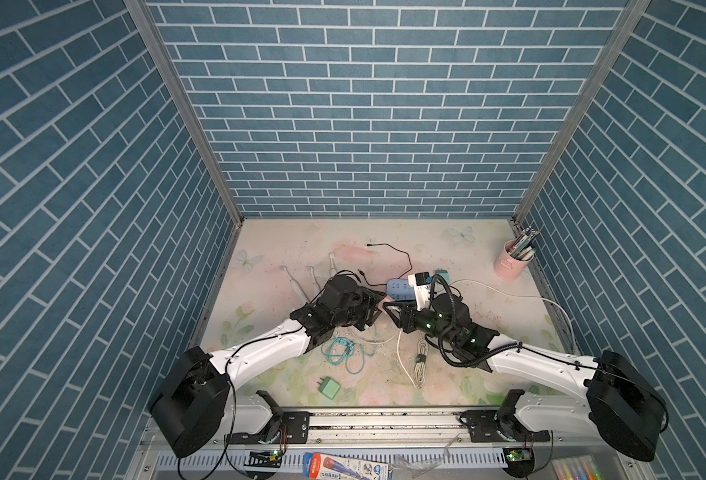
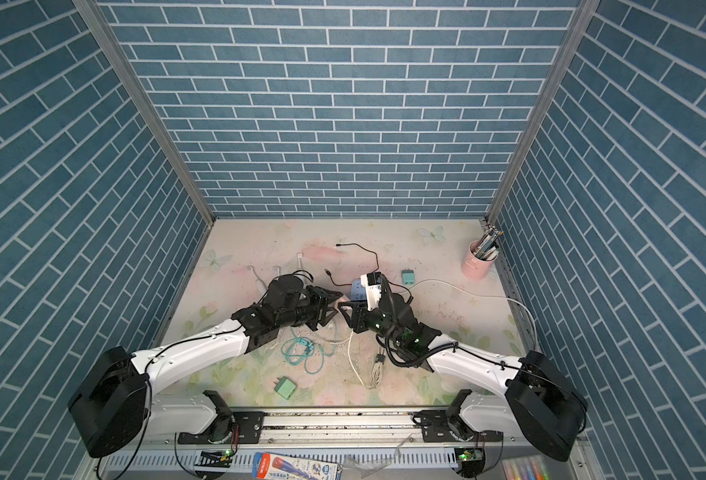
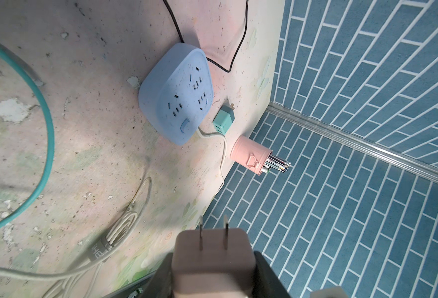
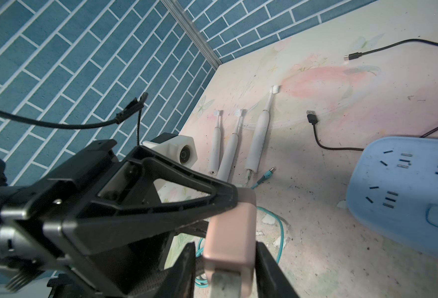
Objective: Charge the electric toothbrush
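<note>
A pink charger block [image 3: 214, 263] is clamped in my left gripper [image 1: 379, 301], its two metal prongs pointing up in the left wrist view. In the right wrist view the same block [image 4: 232, 228] has a pale plug [image 4: 226, 284] at its near end. The fingers of my right gripper straddle that end, part open; contact is hard to tell. A blue power strip [image 3: 179, 94] lies on the table beyond, its sockets facing up. Several white toothbrushes [image 4: 259, 139] lie to the left. A white cable [image 1: 401, 352] hangs below the grippers.
A teal adapter [image 3: 223, 118] sits beside the strip, near a pink pen cup [image 1: 511, 262]. A green adapter [image 1: 329, 388], a teal cable [image 1: 337, 352] and a bundled cable [image 1: 421, 364] lie in front. Black cables cross the back; the rear table is mostly bare.
</note>
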